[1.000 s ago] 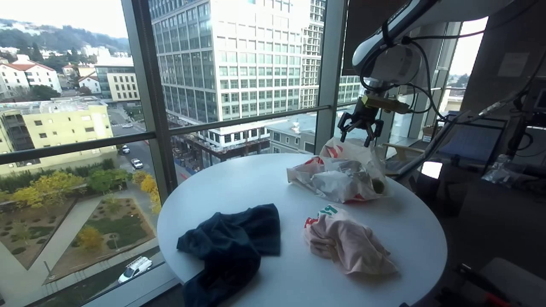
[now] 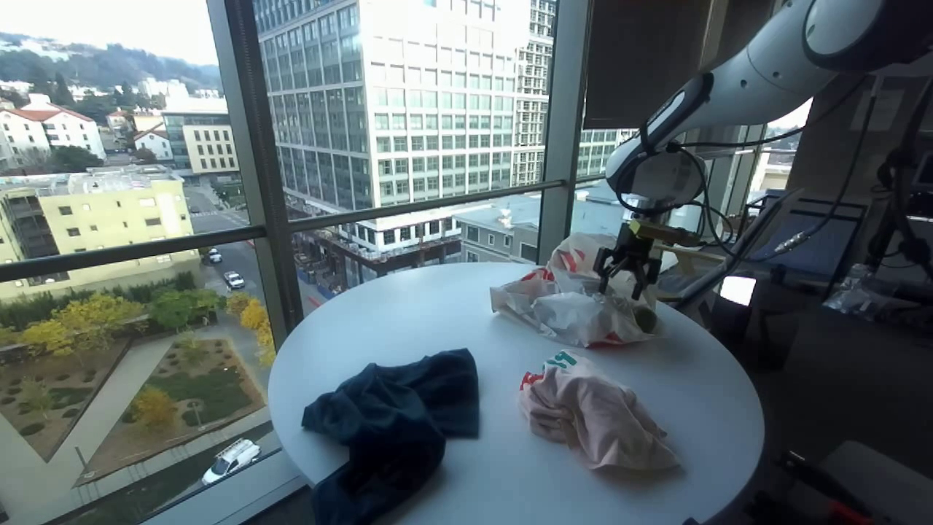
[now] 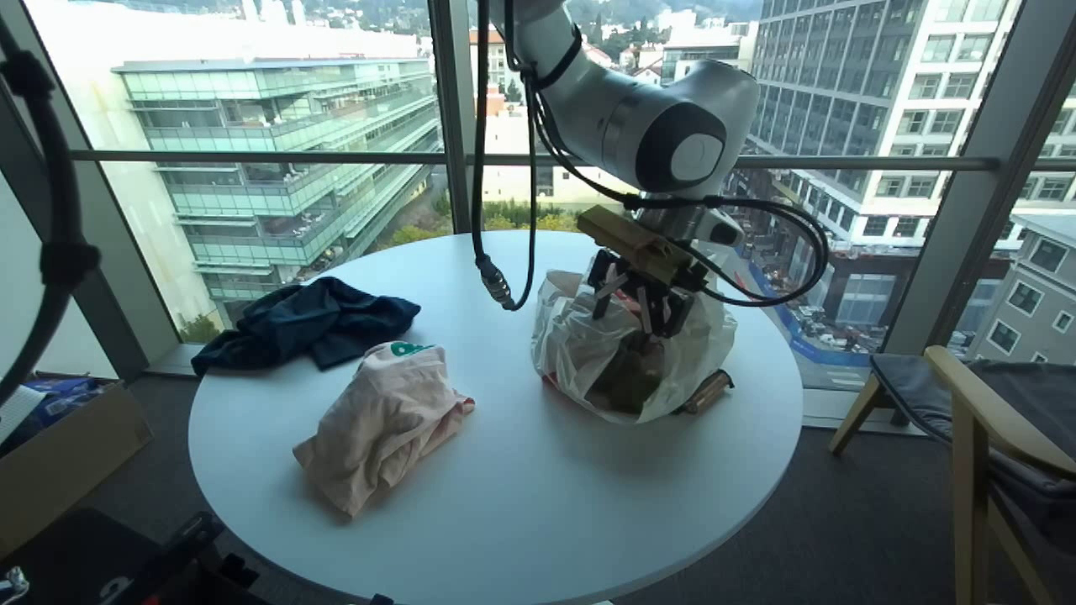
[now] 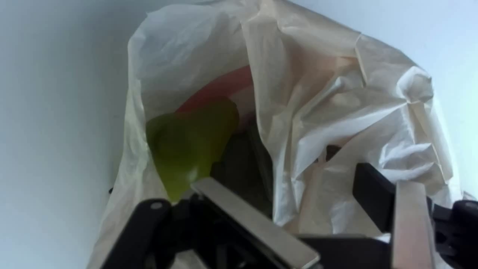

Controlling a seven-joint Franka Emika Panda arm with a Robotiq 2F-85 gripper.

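A crumpled white plastic bag with red print rests on the round table. In the wrist view its mouth is spread, showing a yellow-green pear-like item and something dark beside it. My gripper is down at the bag's top, its fingers apart. In the wrist view one finger lies over the bag's opening and the other finger over the folded plastic at right. Bag film shows between them; whether they touch it I cannot tell. In exterior view 2 the fingertips stand above a dark shape inside the bag.
A dark blue cloth and a pale pink cloth lie on the white table. Beside the bag is a small brown item. Bare table surrounds these. A chair stands past the table's edge.
My gripper has come down from above the bag to its top, and its fingers are closer together than before. The bag and both cloths look about the same.
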